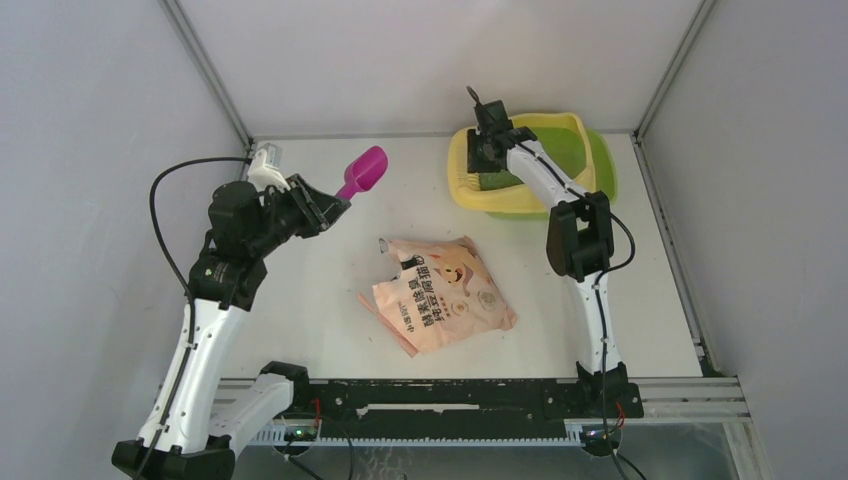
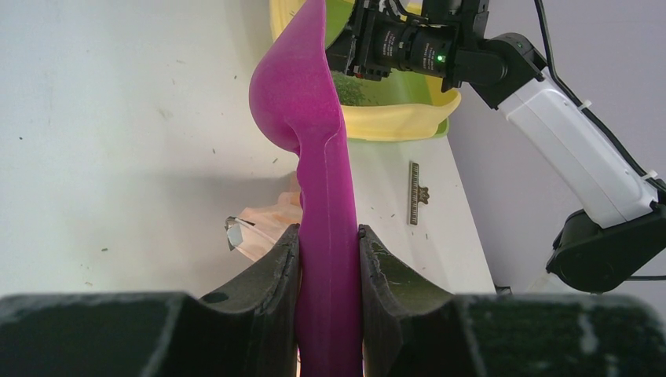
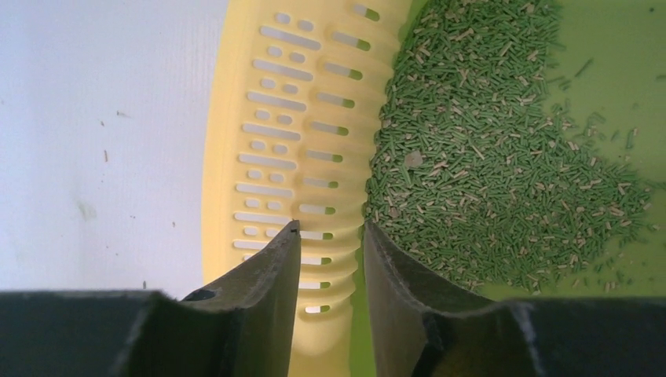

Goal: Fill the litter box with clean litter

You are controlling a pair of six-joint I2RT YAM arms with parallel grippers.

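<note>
My left gripper is shut on the handle of a magenta scoop [image 1: 366,169]; in the top view it holds the scoop up over the table's left side. The litter box, a yellow upper frame [image 1: 462,190] on a green base [image 1: 608,170], stands at the back right. Inside it, green pellet litter [image 3: 479,149] lies heaped beside the slotted yellow rim [image 3: 271,141]. My right gripper is at the box's left side, its fingers parted around part of the yellow edge; whether they touch it I cannot tell.
A pink litter bag [image 1: 445,295] lies on the table's front middle. A small dark brush-like piece [image 2: 415,193] lies near the box. The table [image 1: 300,330] is clear to the left of the bag, with scattered crumbs.
</note>
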